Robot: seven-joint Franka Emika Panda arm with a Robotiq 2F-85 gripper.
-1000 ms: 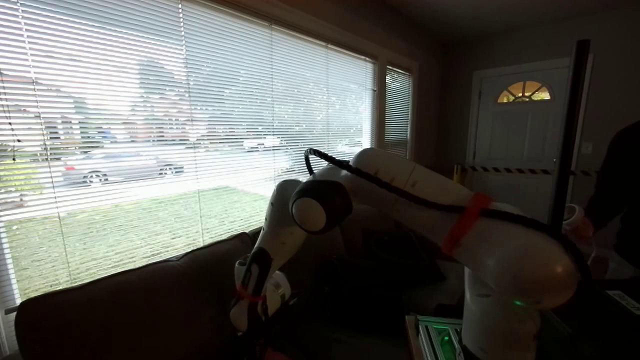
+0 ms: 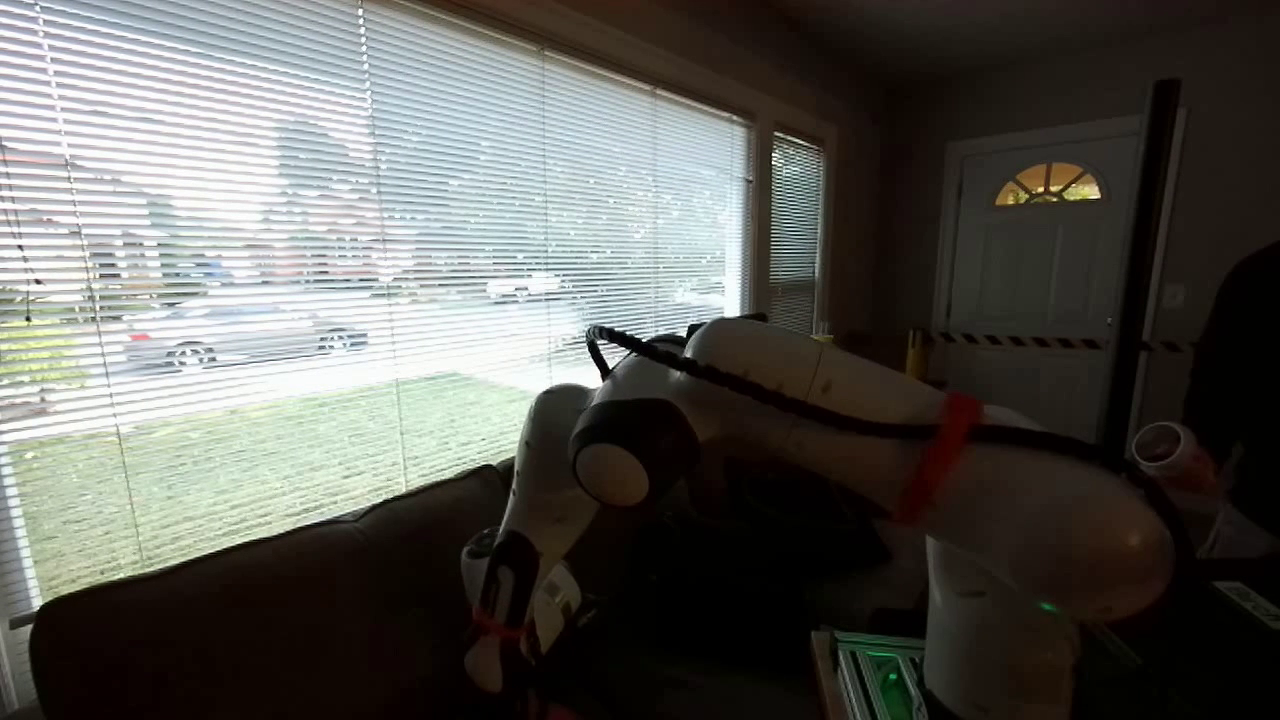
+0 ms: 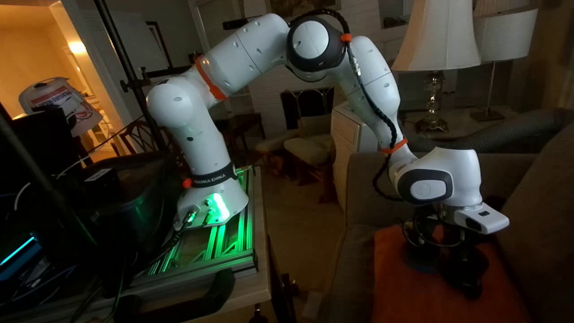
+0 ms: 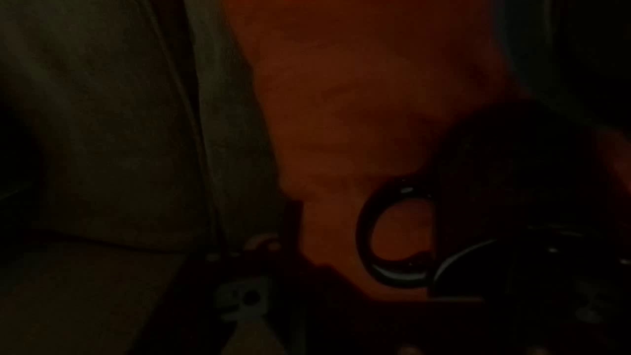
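A dark, glossy mug [image 4: 491,177] is on the orange cloth [image 4: 355,88], its ring-shaped handle [image 4: 365,236] pointing left in the very dark wrist view. My gripper is low over it, and its left finger [image 4: 291,225] stands to the left of the handle with orange cloth showing in between. The right finger is lost against the dark mug, so contact there cannot be made out. The fingers look apart. At the upper right, a bluish rounded object [image 4: 523,53] is partly in view. In exterior view 2 the hand [image 3: 446,177] reaches down over the cloth.
The cloth covers part of a couch seat, with the couch backrest [image 3: 549,177] close by the hand. Lamps [image 3: 438,32] stand behind. A person [image 2: 1248,360] at the right edge holds a white round device [image 2: 1161,446].
The arm has come lower, with its elbow and wrist dropping and the hand closer to the couch seat. The person's white device has shifted slightly right and down.
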